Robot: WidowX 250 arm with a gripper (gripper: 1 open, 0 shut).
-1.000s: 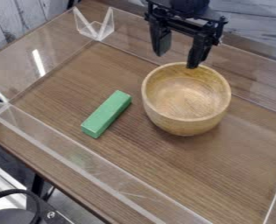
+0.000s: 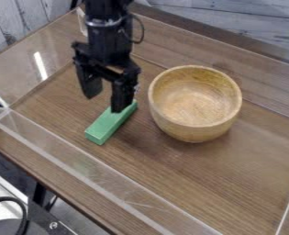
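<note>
My gripper (image 2: 106, 90) hangs over the left-middle of the wooden table, open, with its dark fingers pointing down on either side. Below and just in front of it lies a green rectangular block (image 2: 111, 122), lying diagonally. To the right sits a wide tan round bowl (image 2: 194, 124).
The right and front of the wooden table (image 2: 220, 184) are largely clear. A small pale object at the top left is partly behind my arm and hard to make out. A dark cable lies at the bottom left corner.
My gripper has come leftward and toward the front, from above the back of the bowl to just behind the green block. The bowl and block look unmoved.
</note>
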